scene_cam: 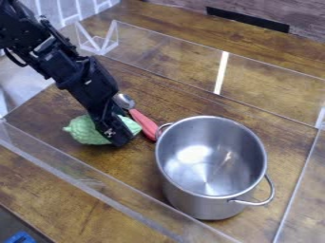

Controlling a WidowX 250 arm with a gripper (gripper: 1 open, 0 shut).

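The black arm reaches in from the upper left, its gripper (pixel 106 126) low over a pale green, bumpy vegetable-like object (pixel 84 131) lying on the wooden table. The fingers partly hide that object, and I cannot tell whether they are closed on it. Just right of the gripper lies a red-handled utensil (pixel 143 125) with a metal head. A steel pot (pixel 211 180) with side handles stands at the lower right.
Clear plastic walls border the wooden work area (pixel 121 190). The back of the table is bare, apart from a white strip (pixel 221 72). A blue object (pixel 18 237) shows at the bottom left corner.
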